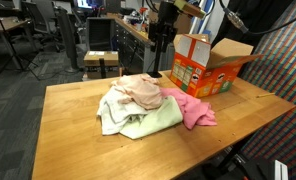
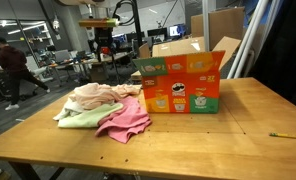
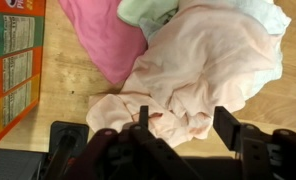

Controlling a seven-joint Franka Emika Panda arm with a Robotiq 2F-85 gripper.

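Observation:
Several cloths lie heaped on the wooden table: a peach cloth (image 1: pixel 140 90) on top, a pale green cloth (image 1: pixel 153 121), a white cloth (image 1: pixel 114 112) and a pink cloth (image 1: pixel 191 107). In the wrist view the peach cloth (image 3: pixel 196 62) spreads below my gripper, part of it showing between the fingers. The two dark fingers stand apart and hold nothing. From the side, my gripper (image 1: pixel 157 69) hangs above the heap's far edge, clear of the cloths.
An orange and green cardboard box (image 2: pixel 180 88) with raised flaps stands beside the pink cloth. A pencil (image 2: pixel 291 136) lies on the table past the box. The near left of the wooden table (image 1: pixel 73 140) is bare.

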